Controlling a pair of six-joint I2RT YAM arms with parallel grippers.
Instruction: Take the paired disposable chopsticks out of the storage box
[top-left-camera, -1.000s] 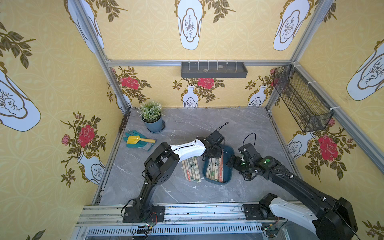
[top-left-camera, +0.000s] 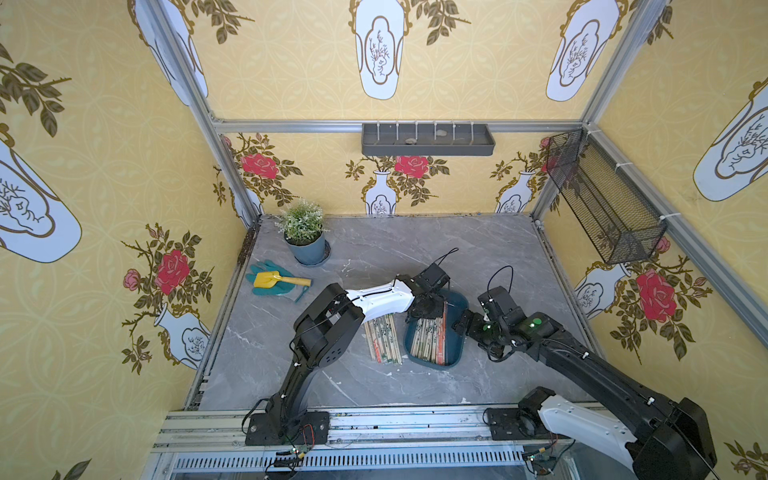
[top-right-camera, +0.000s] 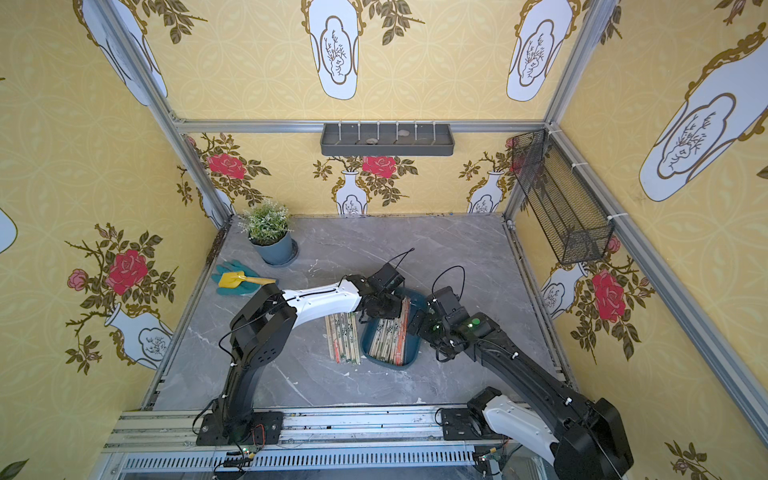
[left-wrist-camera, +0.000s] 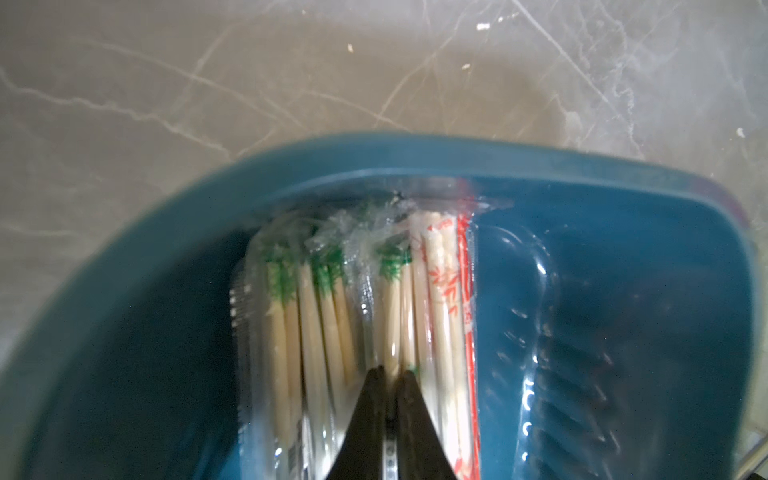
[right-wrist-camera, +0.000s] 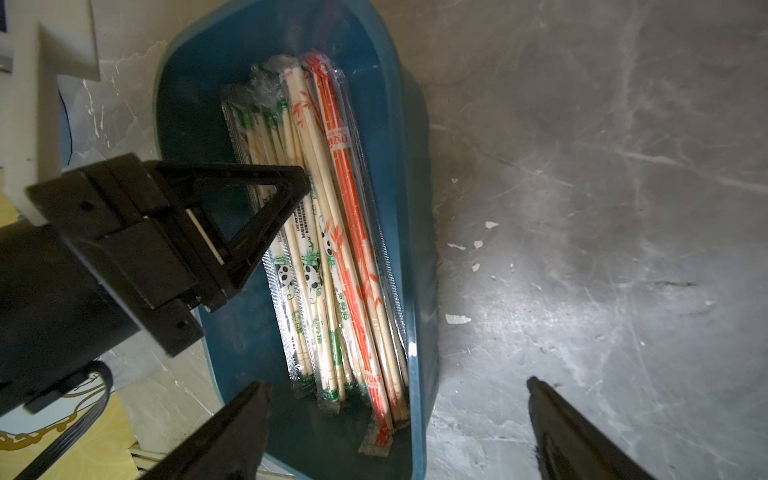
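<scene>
Several paper- and film-wrapped chopstick pairs (right-wrist-camera: 332, 264) lie side by side in the blue storage box (right-wrist-camera: 416, 280). Over the box's far half, my left gripper points down at them; its fingertips are close together over the wrapped sticks in the left wrist view. Whether a pair is pinched there cannot be made out. To the right of the box, my right gripper is open, its fingers far apart with the box wall and bare table between them. A row of chopstick pairs (top-left-camera: 382, 340) lies on the table left of the box.
A potted plant (top-left-camera: 304, 228) stands at the back left. In front of it lie a yellow shovel (top-left-camera: 276, 280) and a teal glove (top-left-camera: 272, 289). A mesh basket (top-left-camera: 608, 196) hangs on the right wall. The table's back middle is clear.
The left arm has shifted very slightly to the right over the box. The right arm, the box and the row on the table look unmoved.
</scene>
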